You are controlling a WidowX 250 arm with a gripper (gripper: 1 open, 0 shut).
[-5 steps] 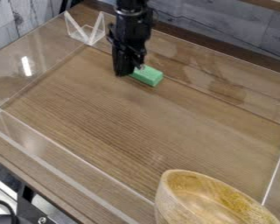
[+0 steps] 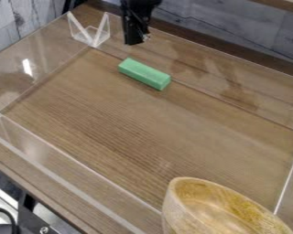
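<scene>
A green rectangular block [image 2: 146,75] lies on the wooden table [image 2: 136,137], a little above the middle of the view. The dark gripper [image 2: 136,32] hangs at the top edge, above and behind the block and apart from it, mostly out of frame; whether its fingers are open or shut is hard to make out.
A clear plastic object [image 2: 91,29] stands at the back left. A large yellowish bowl [image 2: 222,208] sits at the front right. The middle and right of the table are otherwise clear. Dark cables lie past the bottom left edge.
The gripper has moved up and back, away from the green block, out toward the top edge. The block is now fully in view, in the same place as a second ago.
</scene>
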